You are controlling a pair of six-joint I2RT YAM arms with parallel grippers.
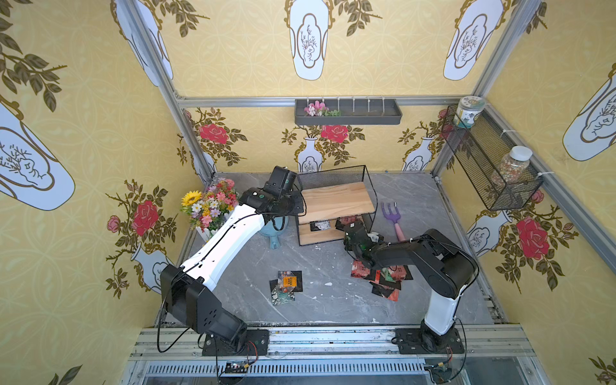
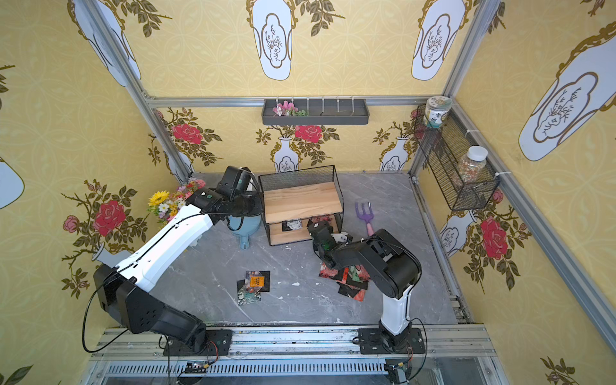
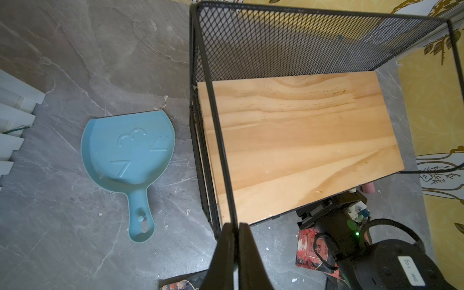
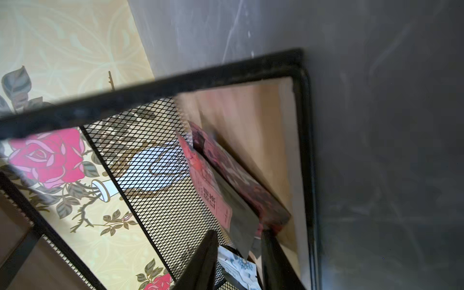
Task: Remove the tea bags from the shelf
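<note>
In the right wrist view, tea bags lie on the lower wooden board inside the black mesh shelf, one pink, one dark red, one pale blue. My right gripper is part open at the shelf's lower level, just short of these bags. My left gripper is shut, above the shelf's left side near the upper board, which is bare. Loose tea bags lie on the counter in two piles, front middle and front right.
A blue dustpan sits left of the shelf, with flowers beyond it. A purple fork lies to the right. A wall basket with jars hangs at the right, a grey planter at the back.
</note>
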